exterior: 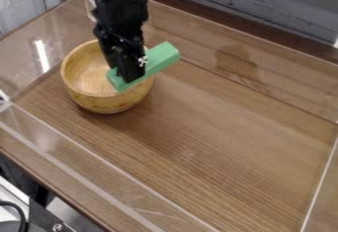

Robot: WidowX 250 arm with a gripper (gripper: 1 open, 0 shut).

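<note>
My gripper [125, 60], a black arm coming down from the top, is shut on a green block [156, 60], held tilted over the right side of a round yellow-tan bowl [90, 90] on the wooden table. The block hides part of the bowl's rim.
The wooden table [218, 147] is clear to the right and front. A white object stands partly hidden behind the arm at the upper left. Dark cables lie off the table at the lower left.
</note>
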